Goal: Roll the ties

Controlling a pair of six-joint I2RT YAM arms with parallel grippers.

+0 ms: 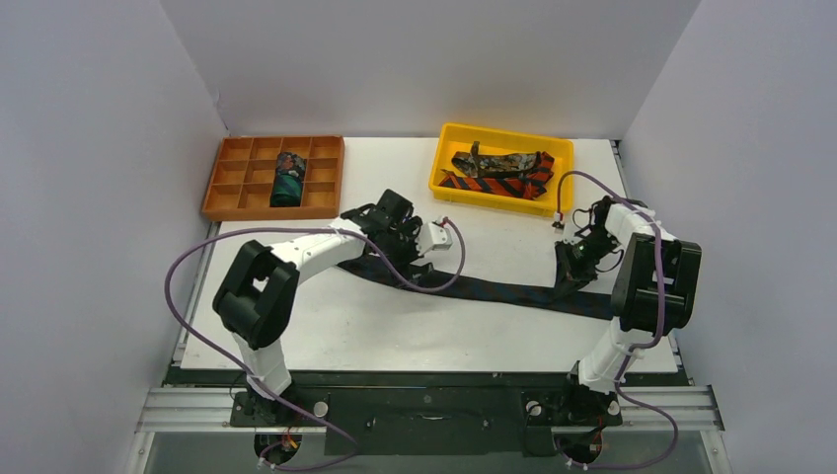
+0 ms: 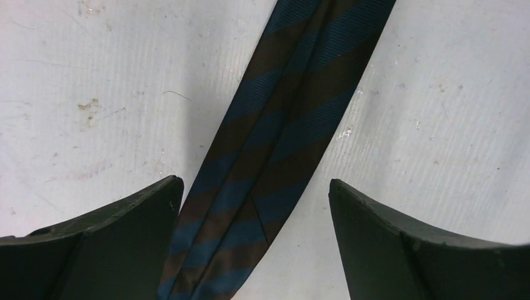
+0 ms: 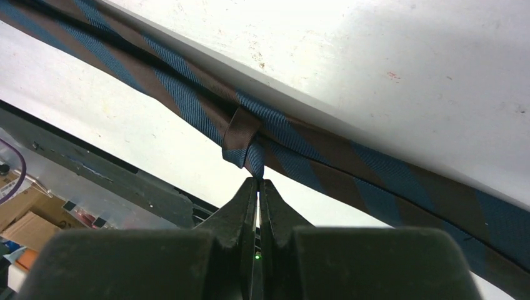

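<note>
A long tie (image 1: 494, 291) with blue and brown stripes lies across the table, its flat length running under both grippers. In the left wrist view, my left gripper is open above the tie (image 2: 287, 137), which shows between its fingers without being held. My right gripper is shut, and a small raised fold (image 3: 247, 150) of the tie runs up to its fingertips, pinched there. The left arm hides part of the tie's left portion in the top view.
A yellow bin (image 1: 503, 202) at the back holds other ties (image 1: 498, 168). At the back left stands a brown compartment tray (image 1: 227, 212) with a dark rolled piece (image 1: 288, 180) in it. The table's front strip (image 1: 424, 341) is clear.
</note>
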